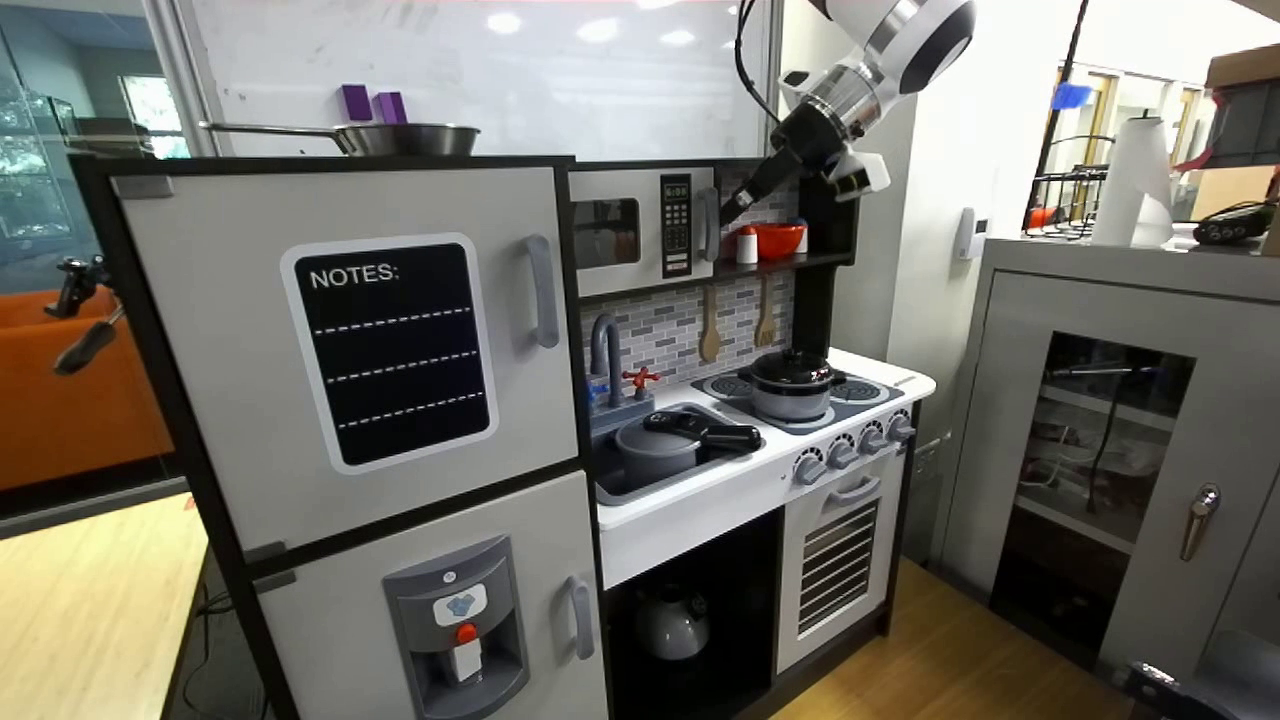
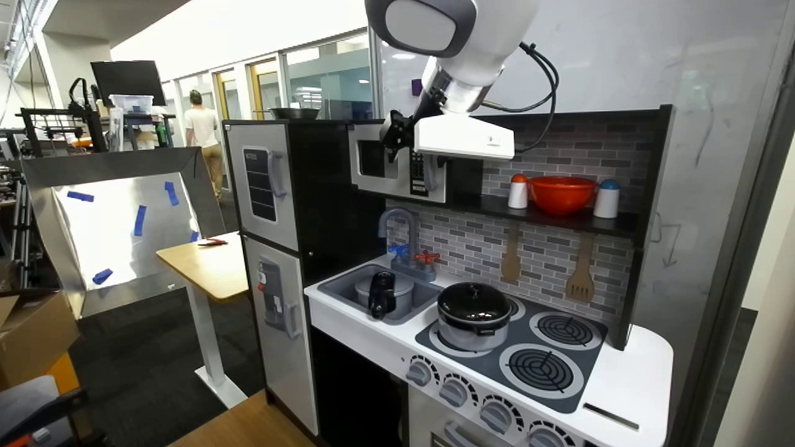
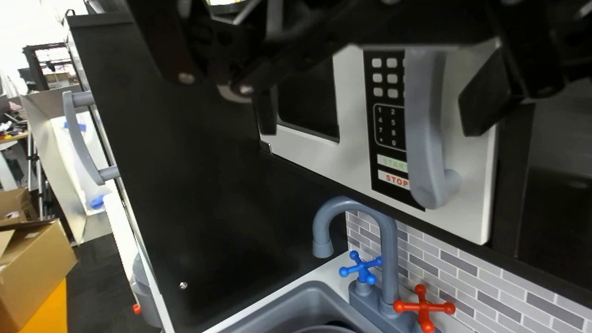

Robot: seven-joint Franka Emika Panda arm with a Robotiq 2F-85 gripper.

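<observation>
My gripper is open, its two dark fingers [image 3: 486,100] wide apart with nothing held. Between them, in the wrist view, appears the grey handle [image 3: 426,127] of the toy microwave, nearer the right finger. The microwave [image 1: 642,228] has a white door, which is shut. Exterior view 1 has the gripper [image 1: 734,211] just right of the microwave's handle [image 1: 710,224], pointing down and left. From exterior view 2, the gripper [image 2: 393,141] overlaps the microwave's front; no contact with the handle can be made out.
Below are the sink [image 2: 343,287] with a grey pot [image 2: 402,298] in it, a faucet [image 3: 388,244], and a lidded pot [image 2: 473,316] on the stove. A red bowl [image 2: 560,195] and two shakers stand on the shelf at right. The tall fridge [image 1: 360,348] borders the left.
</observation>
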